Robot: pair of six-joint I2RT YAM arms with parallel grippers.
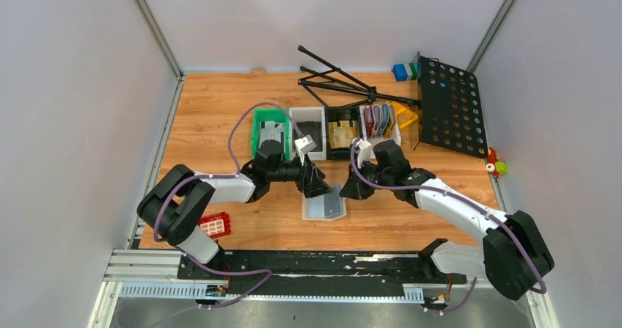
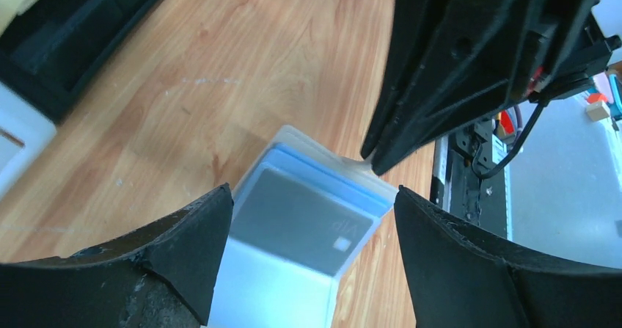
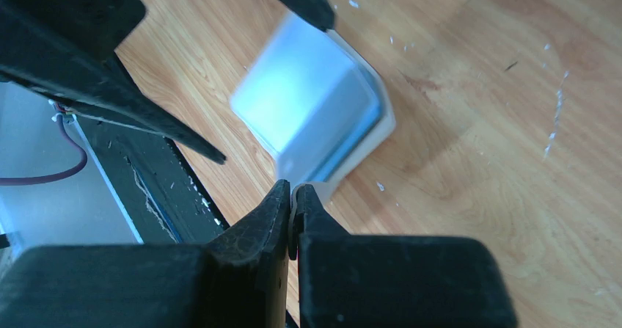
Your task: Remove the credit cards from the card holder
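The card holder point(image 1: 325, 208) lies spread on the table at the front middle, pale blue with a whitish edge. In the left wrist view a grey-blue panel of the holder point(image 2: 302, 218) shows with a small light square on it. My left gripper is over the holder, its fingers parted on either side of that panel, nothing seen gripped. My right gripper is shut on a whitish strap sticking out from the holder's edge. Single cards cannot be made out; the arms hide part of the holder from above.
Behind are a green bin point(image 1: 256, 133), a white bin point(image 1: 308, 113), a black bin point(image 1: 341, 153) and a rack with upright coloured items point(image 1: 379, 120). A red object point(image 1: 215, 225) lies front left. A black stand point(image 1: 455, 104) occupies the back right.
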